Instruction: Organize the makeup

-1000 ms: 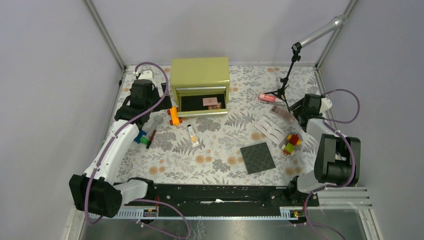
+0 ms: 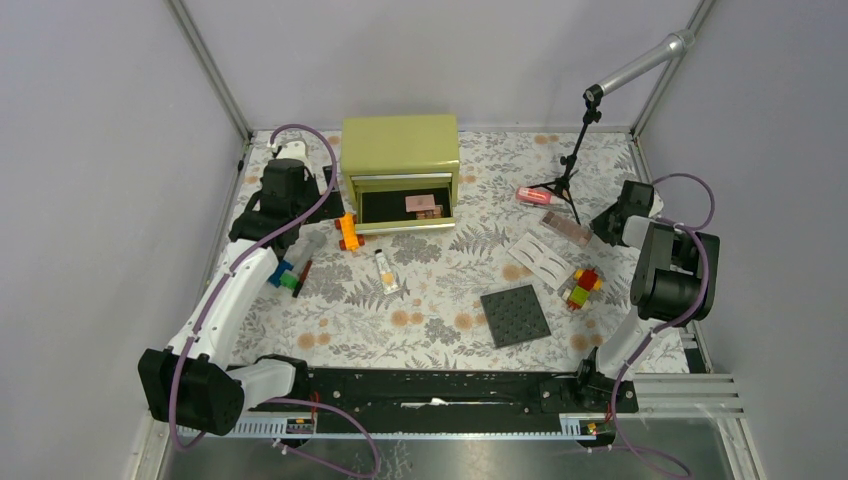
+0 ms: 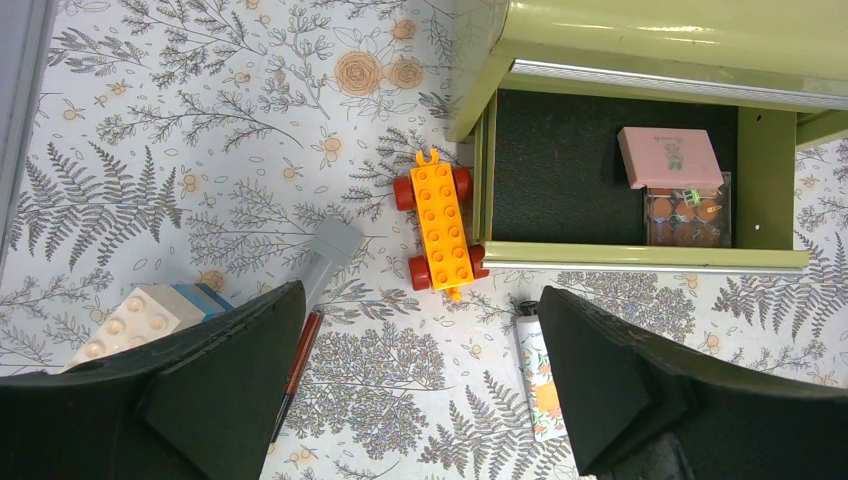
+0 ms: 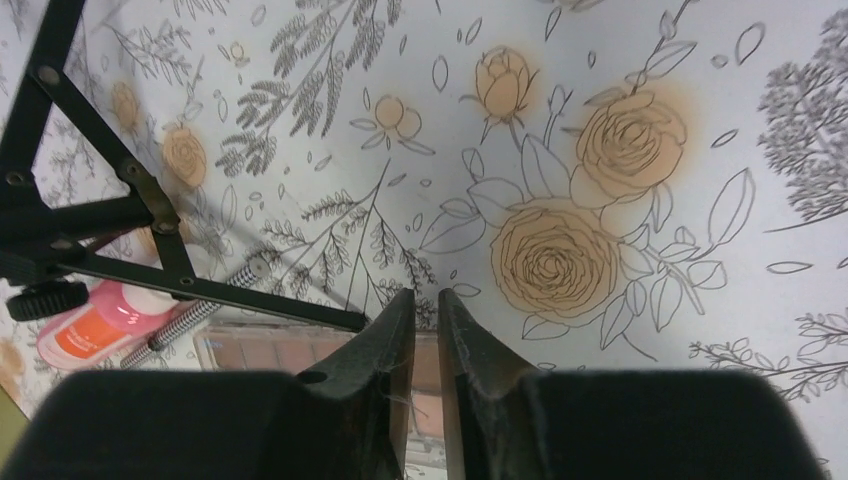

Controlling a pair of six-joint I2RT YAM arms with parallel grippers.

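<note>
A green cabinet has its lower drawer open, holding a pink box and a clear palette. A white tube lies in front. My left gripper hangs open beside the cabinet, above the table. At the right, my right gripper is shut low at the clear-lidded eyeshadow palette; whether the palette is between its fingers I cannot tell. A pink bottle lies under the black tripod. A lash sheet lies nearer the middle.
Toy bricks, an orange toy car, a brush-like red pencil and a dark square plate lie around. The tripod's lamp reaches up at the back right. The table's middle is mostly clear.
The right arm has moved back toward the rear right, with its gripper shifted slightly right and up in the top view. The left arm is unchanged.
</note>
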